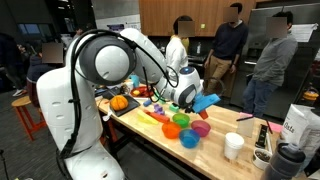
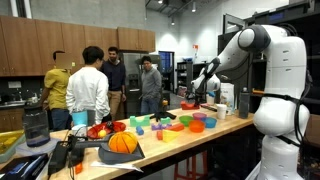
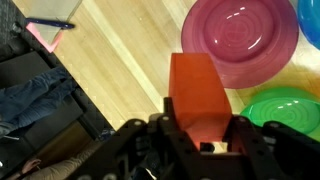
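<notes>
In the wrist view a plain red block (image 3: 197,92) stands out between the fingers of my gripper, which is shut on it. The block hides most of the gap between the fingertips. Just past it, partly covered, is a dark pink bowl (image 3: 250,38) on the wooden table. A green bowl (image 3: 285,108) lies to the lower right, and a blue bowl (image 3: 312,18) is cut off at the upper right corner. From outside, the arm (image 1: 105,62) reaches over the table, near the bowls; the block is too small to make out clearly there.
An orange ball (image 2: 123,143) and several colourful toys lie along the table. A white cup (image 1: 233,146) and dark containers (image 1: 287,160) stand at its near right end. People stand behind the table. Bare wood (image 3: 130,65) shows left of the pink bowl.
</notes>
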